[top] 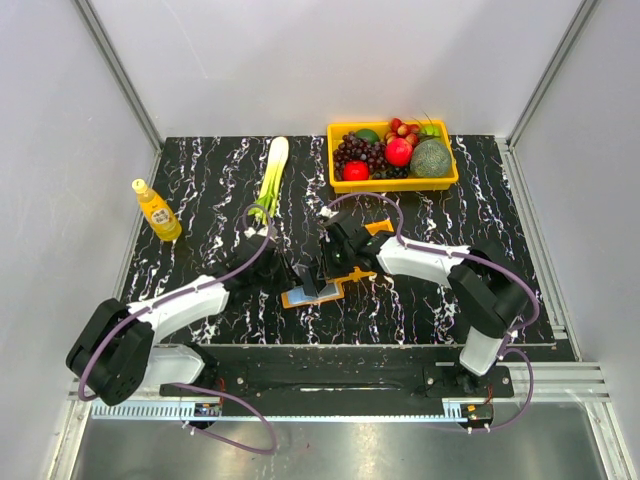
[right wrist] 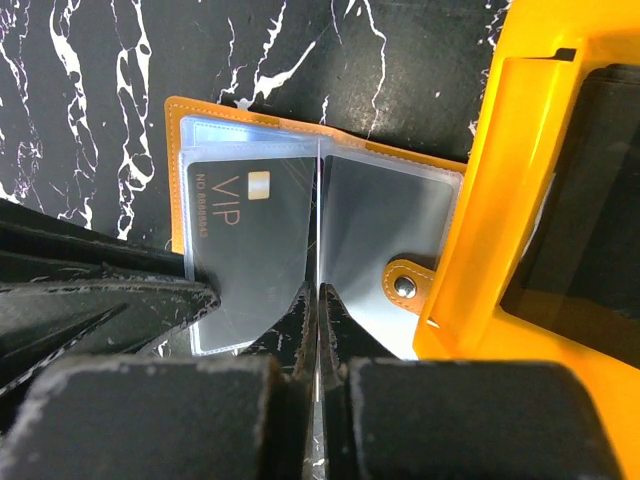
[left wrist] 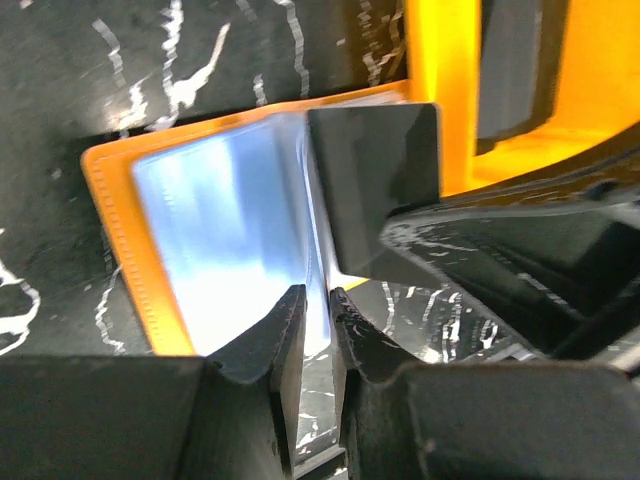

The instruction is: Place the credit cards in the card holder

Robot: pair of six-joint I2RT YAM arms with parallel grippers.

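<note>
The orange card holder [top: 313,300] lies open on the marble table between both grippers; its pale blue sleeve [left wrist: 215,230] shows in the left wrist view. A dark VIP card [right wrist: 250,250] in a clear sleeve is on its left page in the right wrist view. My left gripper is over the sleeves, fingertips close together; whether anything is between them is unclear. My right gripper is shut at the middle of the holder, a thin dark card held upright between its fingers.
A yellow tray [right wrist: 480,230] with dark contents sits right beside the holder. A fruit basket [top: 394,185], celery [top: 272,170] and a yellow bottle [top: 158,212] stand farther back. The table's front is fairly clear.
</note>
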